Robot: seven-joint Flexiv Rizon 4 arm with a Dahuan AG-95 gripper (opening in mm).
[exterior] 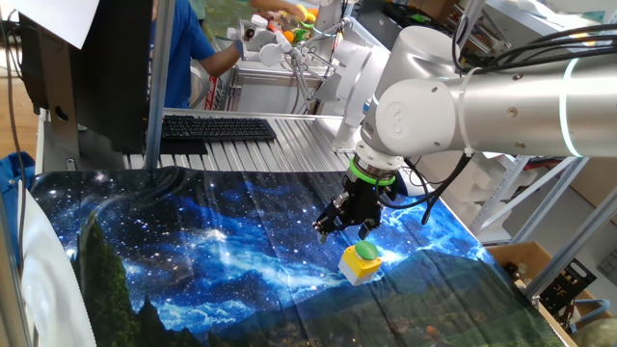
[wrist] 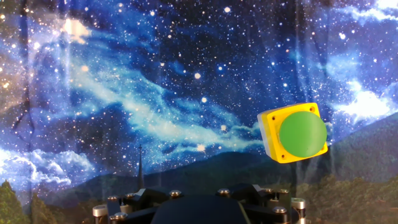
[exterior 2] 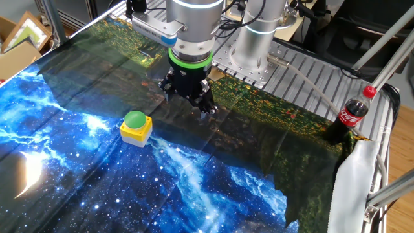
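A box-shaped push button with a big green dome, a yellow top and a pale base [wrist: 303, 133] sits upright on the cloth, right of centre in the wrist view. The same button [exterior 2: 136, 129] shows left of the arm in exterior view 2, and the button [exterior: 360, 263] is just below my black gripper in exterior view 1. Above the cloth hangs my black gripper [exterior 2: 185, 107], pointing down, its fingers spread apart and nothing between them. It is off to one side of the button and not touching it.
A cola bottle [exterior 2: 353, 115] stands at the table's right edge in exterior view 2, near a white object [exterior 2: 352, 188]. A keyboard [exterior: 218, 128] lies behind the starry cloth [exterior: 241, 260]. Most of the cloth is bare. A person is in the background.
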